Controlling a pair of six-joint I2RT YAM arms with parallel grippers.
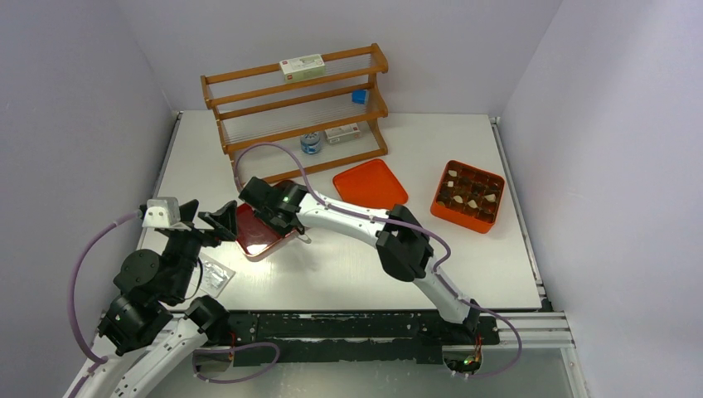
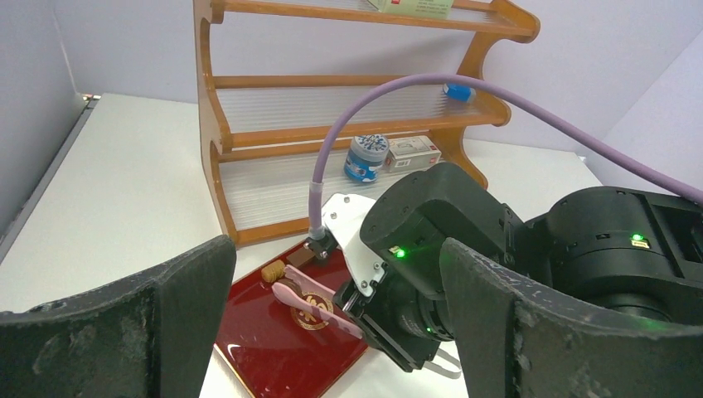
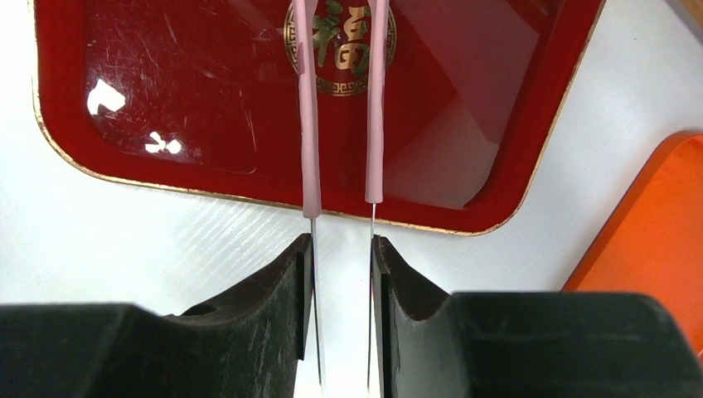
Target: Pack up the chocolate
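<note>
My right gripper is shut on pink-tipped tongs, whose two arms stand apart over the dark red tray. In the left wrist view the tong tips reach toward the tray's far side, close to a round golden-brown chocolate and a dark brown square one. Whether the tips touch either piece, I cannot tell. On the right of the table sits an orange compartment box with several chocolates in it. My left gripper hangs open and empty at the left.
An orange lid lies mid-table, right of the tray. A wooden rack holding boxes and a blue jar stands behind. Near the left arm is a clear packet. The table's right front is clear.
</note>
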